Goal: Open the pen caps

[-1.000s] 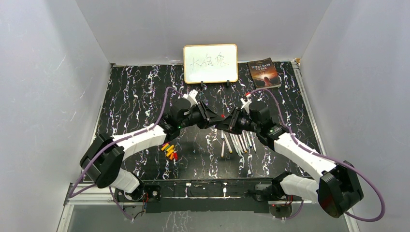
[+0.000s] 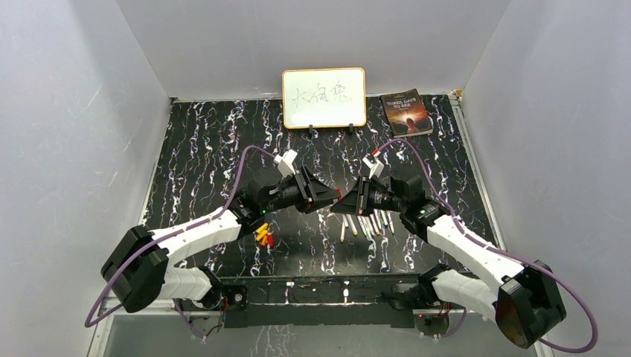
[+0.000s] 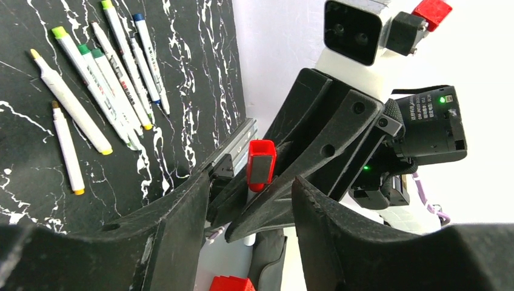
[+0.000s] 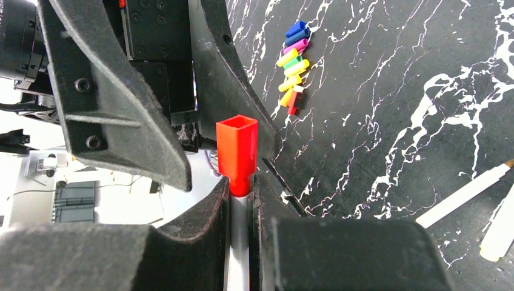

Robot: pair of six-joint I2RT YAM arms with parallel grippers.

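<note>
My right gripper (image 2: 341, 204) is shut on an upright white marker with a red cap on top, also seen in the left wrist view (image 3: 260, 162). My left gripper (image 2: 327, 193) faces it, open, its fingers around the cap's level in the right wrist view, with a visible gap between them in its own view. Loose uncapped markers (image 3: 73, 106) lie in a row on the dark table, right of centre. A pile of coloured caps (image 4: 294, 66) lies at the front left.
A whiteboard (image 2: 324, 99) and a book (image 2: 405, 113) stand or lie at the back. Grey walls enclose the marbled table (image 2: 208, 149); its back left is clear.
Both arms have shifted toward the front and slightly left over the last second, with the red cap moving along between the grippers.
</note>
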